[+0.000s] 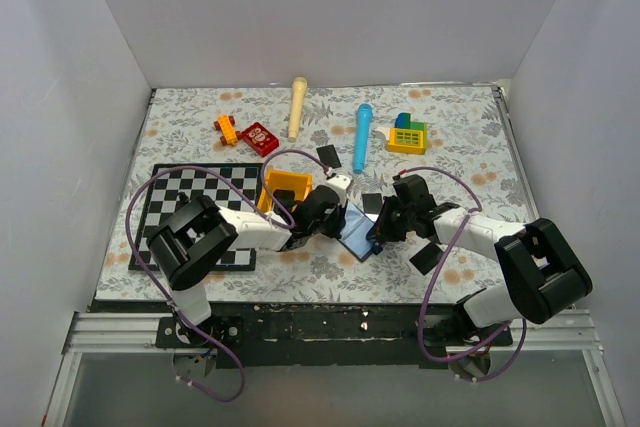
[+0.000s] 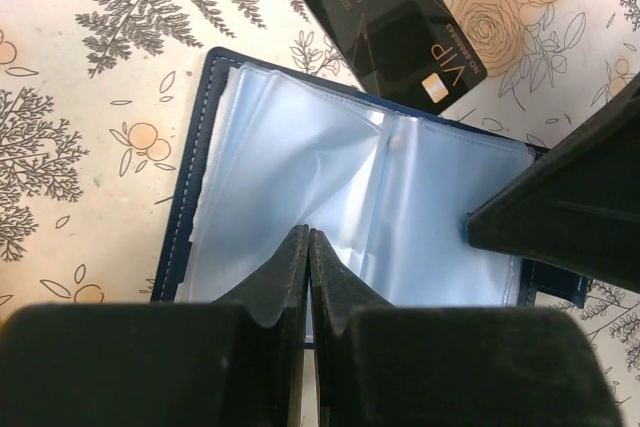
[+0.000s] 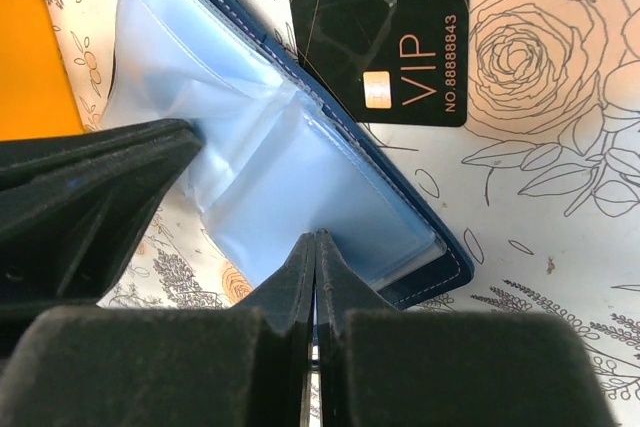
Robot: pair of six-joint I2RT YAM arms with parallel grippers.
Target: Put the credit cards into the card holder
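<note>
The card holder [image 2: 180, 207] lies opened out on the table, dark blue edged with pale translucent sleeves. My left gripper is shut over the left sleeve, nothing visible between its tips. Over the other sleeve, my right gripper is also shut, with nothing showing between its fingers; whether it presses on the plastic I cannot tell. A black VIP card [image 3: 380, 37] lies flat just beyond the holder's far edge. Two more dark cards rest on the table: one [image 1: 329, 156] farther back, another [image 1: 427, 258] under the right arm's side.
An orange container [image 1: 287, 183] stands left of the holder, by the checkered board [image 1: 165, 202]. Behind are a blue microphone toy [image 1: 362, 135], a yellow one [image 1: 298, 107], a yellow basket [image 1: 407, 140] and a red toy [image 1: 261, 139]. The front table strip between the arms is clear.
</note>
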